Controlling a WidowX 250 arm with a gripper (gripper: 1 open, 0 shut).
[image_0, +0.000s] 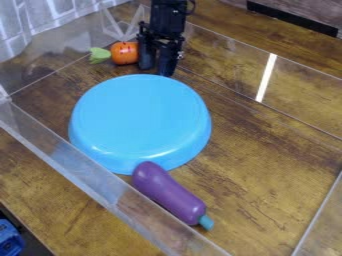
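Observation:
My black gripper (159, 58) is down at the back of the clear-walled bin, beside an orange round toy (123, 52) with a green piece (99, 54) at its left; whether its fingers are open or shut is unclear. A large blue disc (140, 118) lies in the middle-left, and a purple eggplant-like toy (167, 195) with a teal tip lies in front of it.
The wooden floor (267, 150) is bare on the right side. Clear walls edge the space at left, back and right. A blue object (8, 238) sits outside at the lower left.

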